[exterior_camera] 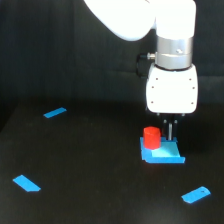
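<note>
A small red object (152, 138) stands upright near the left back part of a light blue piece (166, 148). Blue flat material (163, 159) shows along the front of that light piece. My gripper (170, 132) points straight down just right of the red object, over the back of the blue area. Its dark fingers blend into the black background, so whether they are apart or together, or touch anything, is not clear.
Blue tape strips lie on the dark table: one at the back left (55, 113), one at the front left (26, 184) and one at the front right (195, 195). The table's left and middle are otherwise clear.
</note>
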